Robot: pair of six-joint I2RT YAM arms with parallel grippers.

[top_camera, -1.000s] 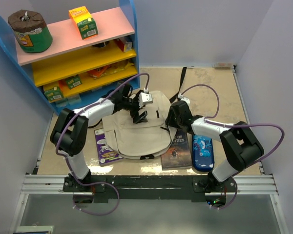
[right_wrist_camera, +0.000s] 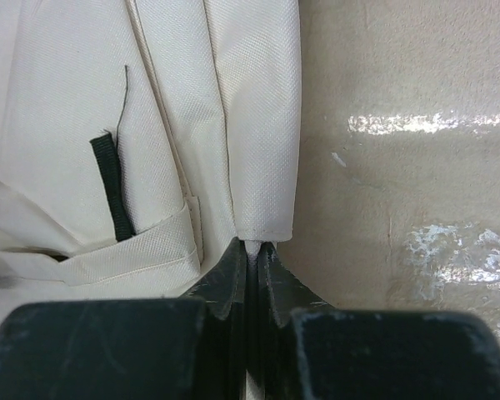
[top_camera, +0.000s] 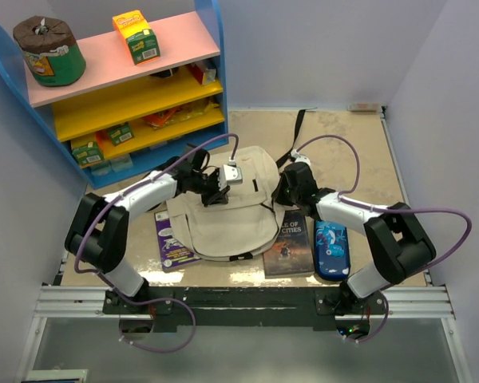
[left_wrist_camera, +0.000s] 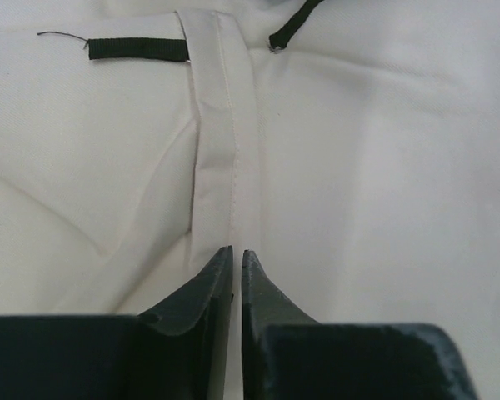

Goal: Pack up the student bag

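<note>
The cream bag (top_camera: 223,231) lies flat in the middle of the table. My left gripper is over its upper middle, shut, with cream fabric and a seamed strip around its fingertips; whether fabric is pinched between them is hard to tell. My right gripper is shut on the folded right edge of the bag's fabric. A purple book (top_camera: 172,251), a dark book (top_camera: 287,255) and a blue pencil case (top_camera: 332,251) lie around the bag.
A shelf (top_camera: 136,96) with boxes, packets and a green-wrapped roll (top_camera: 49,56) stands at the back left. A black strap (top_camera: 295,128) lies behind the bag. The table's back right is mostly clear, between grey walls.
My left arm has moved toward the front and to the left over the bag. My right gripper has shifted only slightly.
</note>
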